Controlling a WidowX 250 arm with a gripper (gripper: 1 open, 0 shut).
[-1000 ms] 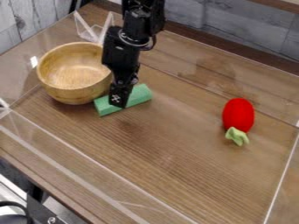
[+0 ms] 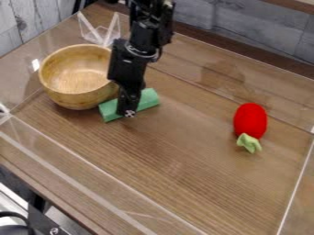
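The black gripper (image 2: 127,99) points down over a green flat block (image 2: 146,106) lying on the wooden table (image 2: 185,165). Its fingertips are at or just above the block; whether they touch it is hard to tell. The fingers look close together, with nothing clearly between them. A light wooden bowl (image 2: 64,80) sits immediately left of the block, near the arm.
A red object (image 2: 251,120) with a pale green end lies on the right side of the table. A clear plastic object (image 2: 101,29) is at the upper left behind the arm. The front and middle of the table are clear.
The gripper has shifted very slightly over the block. The block and bowl look essentially in the same places.
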